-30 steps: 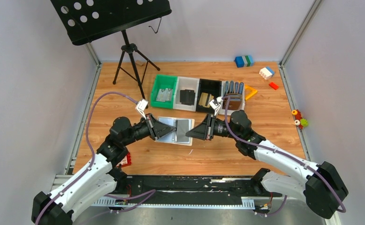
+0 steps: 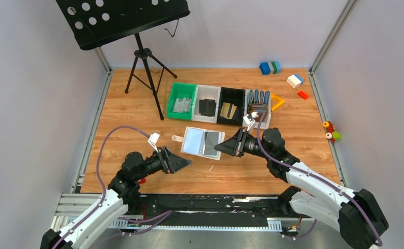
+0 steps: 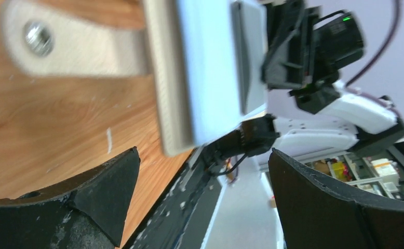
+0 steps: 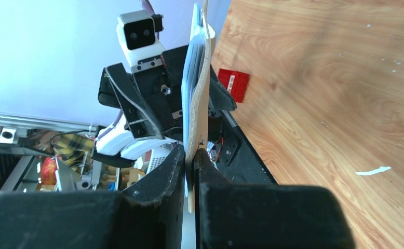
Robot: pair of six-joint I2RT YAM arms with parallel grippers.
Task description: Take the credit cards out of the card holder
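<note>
The card holder (image 2: 193,141), an open pale folder with clear and grey sleeves and a snap tab, is held in the air by my right gripper (image 2: 222,148), shut on its right edge. In the right wrist view the holder (image 4: 199,93) stands edge-on between that gripper's fingertips (image 4: 193,171). My left gripper (image 2: 183,164) is open, below and left of the holder with nothing between its fingers; in the left wrist view the holder (image 3: 213,72) is just ahead of it. Whether cards are still inside I cannot tell.
Behind stand a row of bins (image 2: 205,88) with assorted items and a music stand (image 2: 150,83). Toy blocks (image 2: 270,67) lie back right. A red object (image 4: 233,83) is on the wooden table near the left arm. The middle front is clear.
My left gripper has moved down, away from the holder. My right gripper has carried the holder rightward.
</note>
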